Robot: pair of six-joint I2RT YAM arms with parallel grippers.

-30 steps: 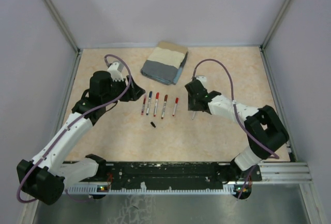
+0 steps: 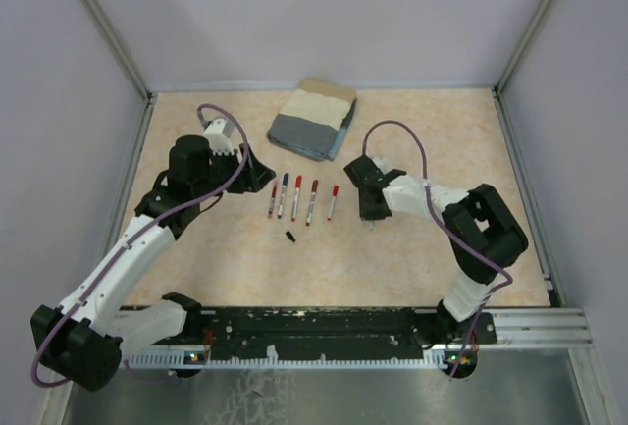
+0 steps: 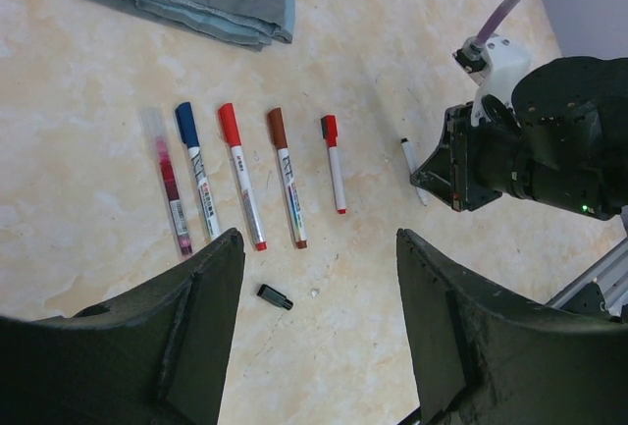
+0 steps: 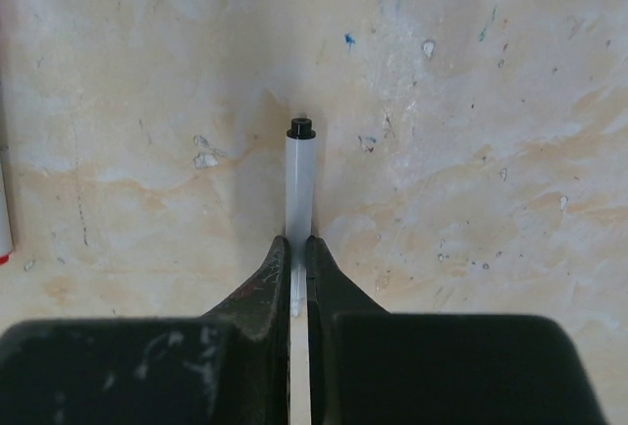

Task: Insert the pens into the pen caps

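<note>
A white pen [image 4: 299,185] with a black tip lies along the table, its tip pointing away from my right gripper. That gripper is shut on it, a fingertip against each side of the barrel. The left wrist view also shows the pen [image 3: 409,156], partly hidden by the right gripper. A short black cap [image 3: 275,296] lies alone on the table, below the row of capped pens. High over that area, my left gripper stands open with nothing between its fingers.
Several capped pens lie side by side, among them a blue-capped pen [image 3: 197,170], a brown-capped pen [image 3: 287,179] and a short red-capped pen [image 3: 335,164]. A folded grey cloth [image 2: 312,121] rests at the back. The table's front is clear around the cap.
The right gripper has come down over the white pen, shifting slightly toward the front, and the pen now lies between its closed fingertips. My left arm, the cap and the other pens have stayed put.
</note>
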